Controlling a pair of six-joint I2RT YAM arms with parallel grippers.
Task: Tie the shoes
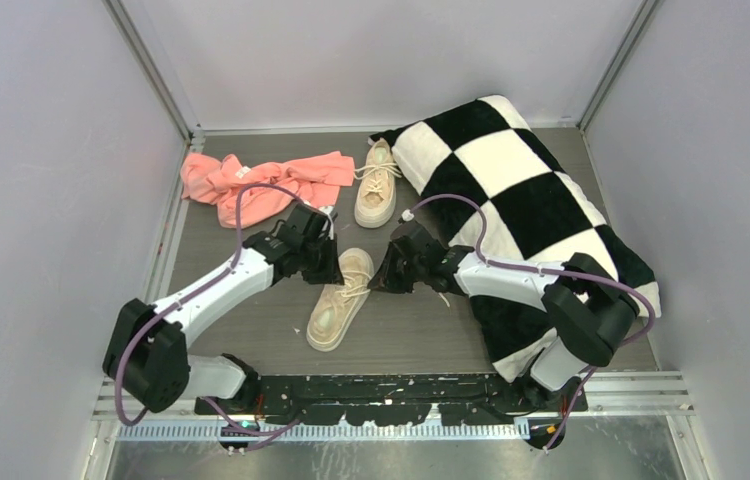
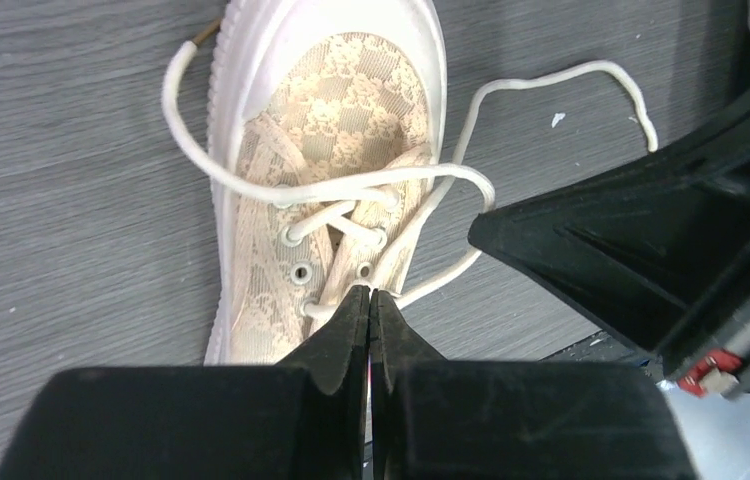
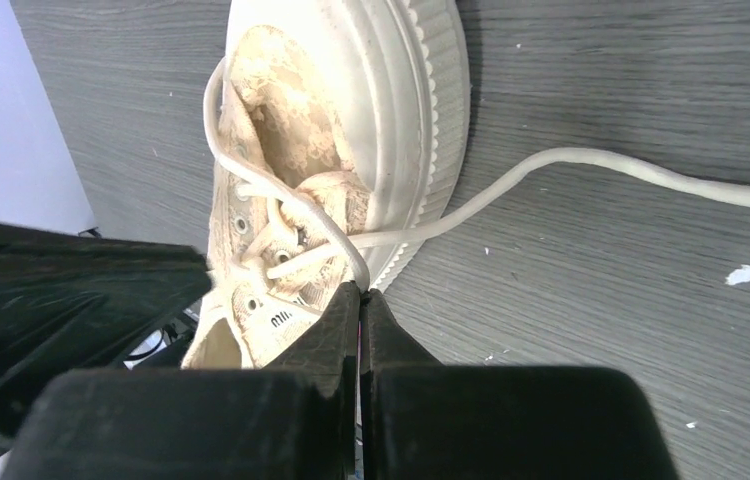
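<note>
A beige shoe [image 1: 336, 310] with white laces lies between both grippers. My left gripper is shut over the eyelets; whether lace is between its tips is unclear. My right gripper is shut on a white lace [image 3: 306, 205], which runs from its tips up across the shoe. The other lace end [image 3: 651, 170] lies loose on the floor beside the shoe. A second laced shoe [image 1: 375, 200] stands behind.
A pink cloth [image 1: 251, 185] lies at the back left, a checkered cushion [image 1: 501, 160] fills the right side. Bare grey floor [image 1: 221, 290] shows at the left.
</note>
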